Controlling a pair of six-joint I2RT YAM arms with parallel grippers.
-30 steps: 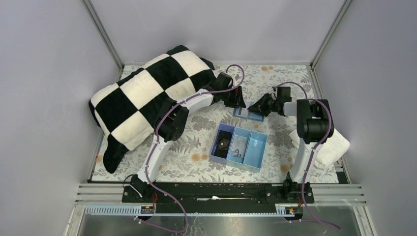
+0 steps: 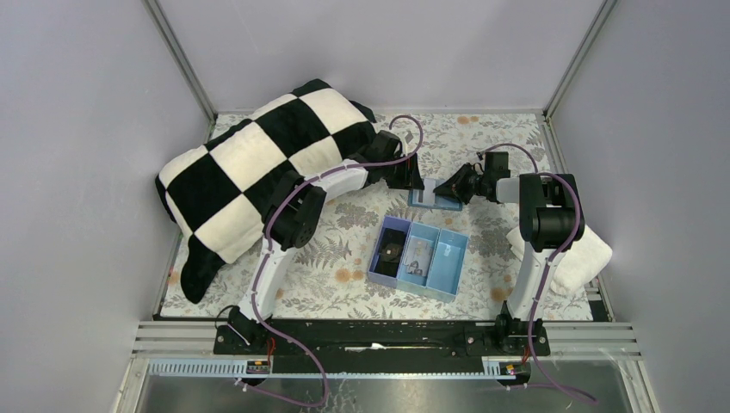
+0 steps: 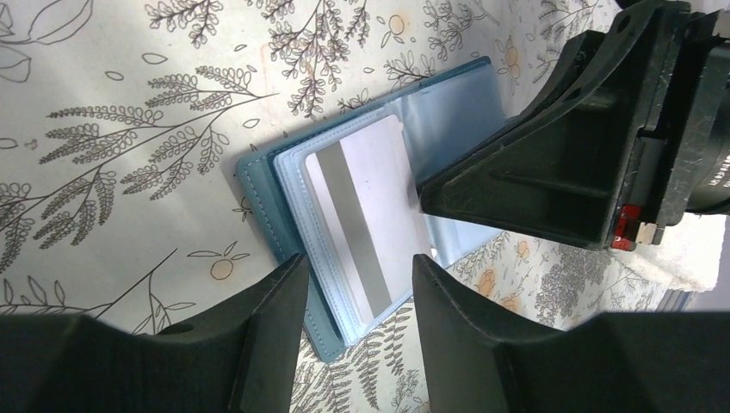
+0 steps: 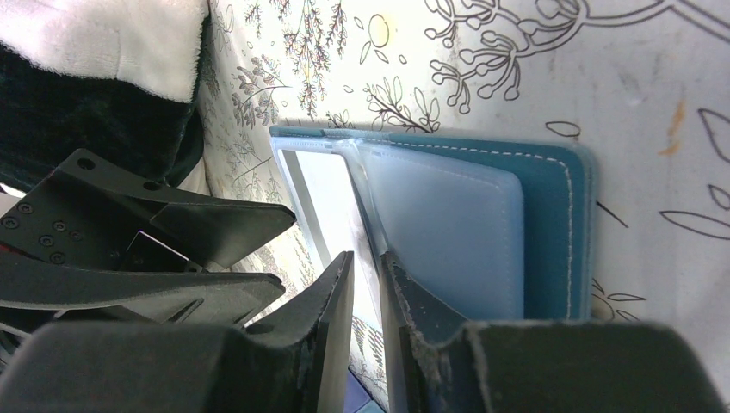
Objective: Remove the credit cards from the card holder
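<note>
An open blue card holder [image 2: 448, 203] lies on the patterned table in the top view. A white card with a grey stripe [image 3: 351, 224] rests in the holder's clear sleeve. My left gripper is part open over the holder's left end, fingers apart and empty. From the other side, my right gripper reaches to the card's inner edge near the holder's fold. Only a narrow gap parts its fingertips, and the card's edge [image 4: 366, 237] runs down to that gap. Whether it passes between the pads is hard to see.
A divided blue and purple box [image 2: 456, 265] stands in front of the holder, a dark item in its left compartment. A checkered cushion [image 2: 258, 155] fills the left side. White cloth [image 2: 581, 262] lies at the right. Both grippers are close together.
Compared with one second ago, my left gripper has shifted a little to the left, uncovering more of the card. My right arm and the holder look unmoved.
</note>
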